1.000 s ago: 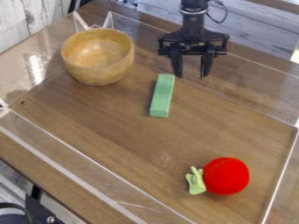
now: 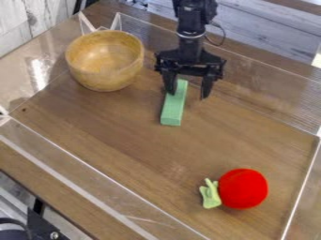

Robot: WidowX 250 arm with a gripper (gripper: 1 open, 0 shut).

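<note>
My gripper (image 2: 190,77), black, hangs from the top middle with its fingers spread open over the upper end of a green block (image 2: 172,111). The block lies lengthwise toward me on the wooden table, partly under the gripper; whether the fingers touch it cannot be told.
A wooden bowl (image 2: 105,61) is at the upper left, close to the gripper. A red ball-like object (image 2: 243,187) with a pale green piece (image 2: 211,193) lies at the lower right. The table's middle and lower left are clear. A pale wall borders the back.
My gripper has come forward and down from the back of the table to over the green block's upper end. The other objects have not visibly moved.
</note>
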